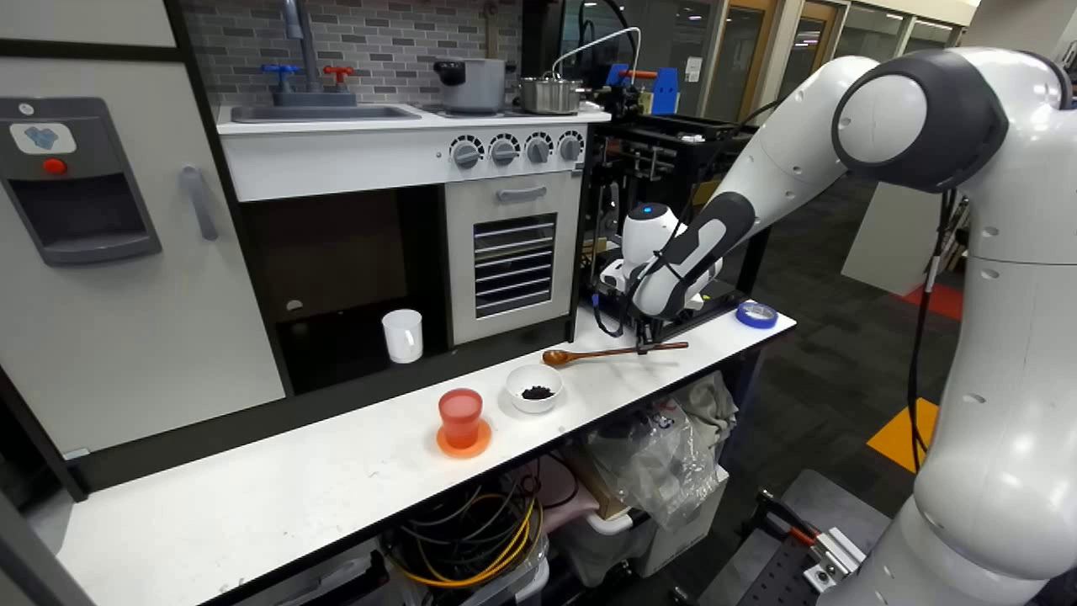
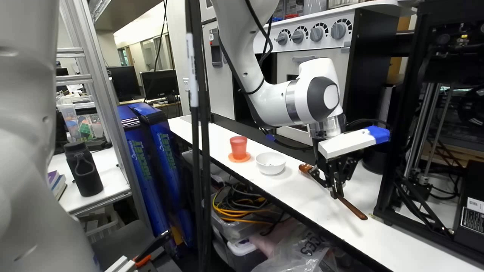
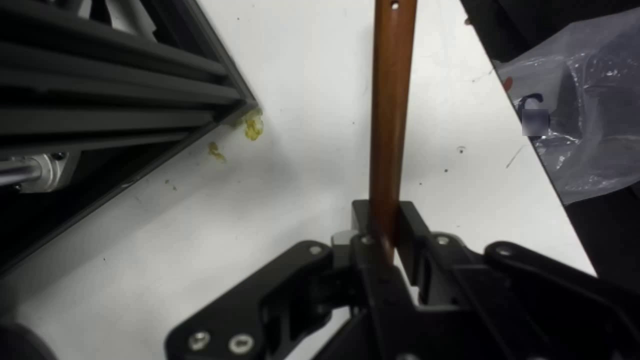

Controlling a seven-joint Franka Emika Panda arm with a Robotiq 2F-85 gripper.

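My gripper (image 2: pixel 336 195) is shut on the handle of a brown wooden spoon (image 3: pixel 391 108), one black finger (image 3: pixel 412 231) on each side of it. In exterior view 1 the spoon (image 1: pixel 606 353) is roughly level, its bowl end towards the left. It appears just above the counter; whether it touches cannot be told. A white bowl (image 1: pixel 533 374) with small dark pieces (image 1: pixel 537 393) inside stands left of the spoon's bowl end. Further left is a translucent red cup (image 1: pixel 461 417) on an orange saucer (image 1: pixel 477 444).
A black printer frame (image 2: pixel 385 181) stands close to the gripper at the counter's end. Blue tape (image 1: pixel 757 314) lies near the right corner. A white mug (image 1: pixel 403 337) sits in the dark recess behind. The left of the counter (image 1: pixel 252 505) is clear.
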